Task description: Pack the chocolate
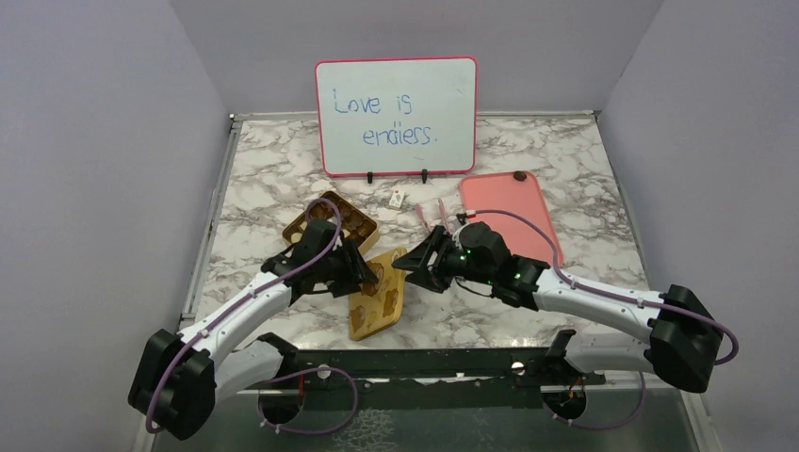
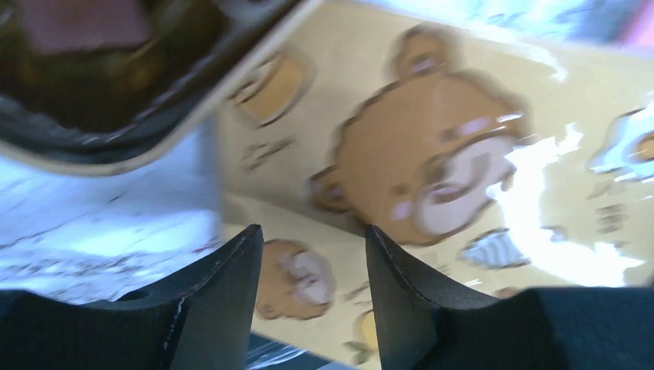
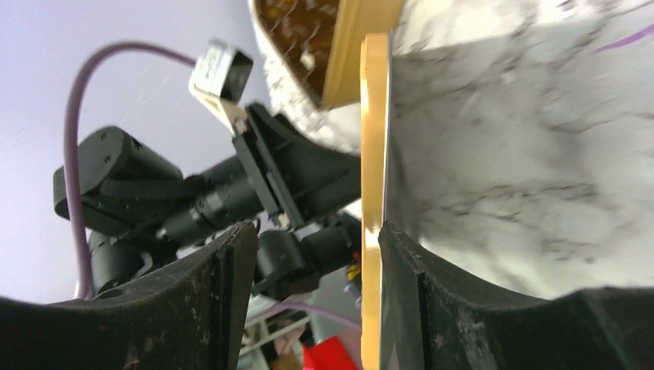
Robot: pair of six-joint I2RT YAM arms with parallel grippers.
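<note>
A yellow box lid with bear pictures (image 1: pixel 377 311) stands tilted between my two grippers, seen face-on in the left wrist view (image 2: pixel 409 154) and as a narrow upright edge (image 3: pixel 374 116) in the right wrist view. My left gripper (image 1: pixel 362 275) is at its left; its fingers are part open over the printed face (image 2: pixel 312 239). My right gripper (image 1: pixel 412 262) is at the right edge, fingers (image 3: pixel 231 270) apart with the edge between them; contact is unclear. The chocolate box (image 1: pixel 344 212), with a compartmented brown insert, lies behind my left gripper.
A whiteboard (image 1: pixel 398 113) stands at the back. A pink tray (image 1: pixel 523 226) with a small dark piece (image 1: pixel 519 175) is at the right. Tongs (image 1: pixel 443 209) and a small white item (image 1: pixel 396 200) lie at the middle. The marble table is clear at the far left.
</note>
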